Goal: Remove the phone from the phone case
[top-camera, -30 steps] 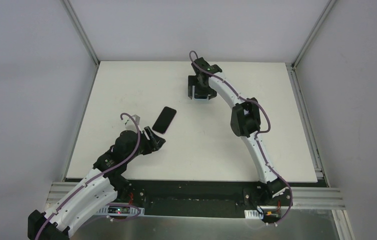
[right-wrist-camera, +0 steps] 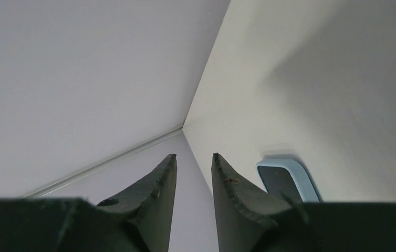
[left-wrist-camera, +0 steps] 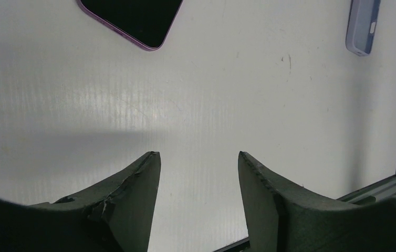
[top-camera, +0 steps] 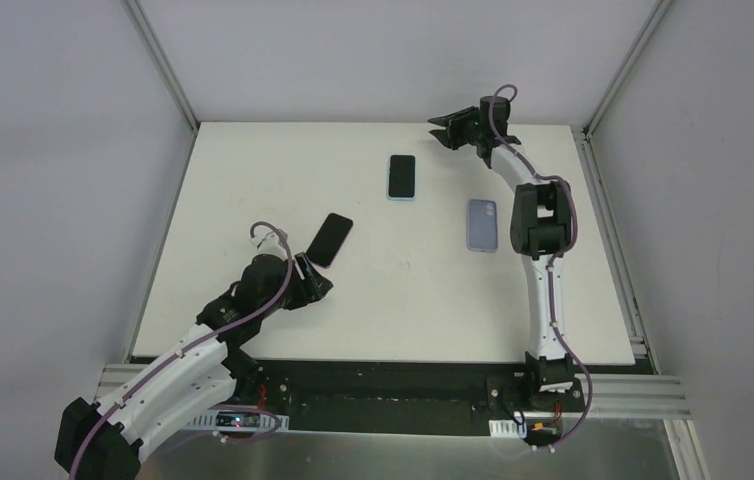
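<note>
A black phone with a pink rim [top-camera: 329,240] lies left of centre, also at the top of the left wrist view [left-wrist-camera: 133,16]. Farther back is a black phone with a pale blue edge [top-camera: 401,177], partly visible in the right wrist view [right-wrist-camera: 280,181]. A blue-grey phone or case [top-camera: 482,225] lies at the right. My left gripper is open and empty, beside the pink-rimmed phone. My right gripper is raised at the back right; its fingertips are somewhat apart with nothing visible between them, so its state is unclear.
The white table [top-camera: 403,300] has bare room at the front, middle and back left. Walls stand at the back and both sides. The right arm lies along the table's right part.
My right gripper has moved right and back from over the blue-edged phone, uncovering it and the blue-grey piece. The left arm has shifted only slightly.
</note>
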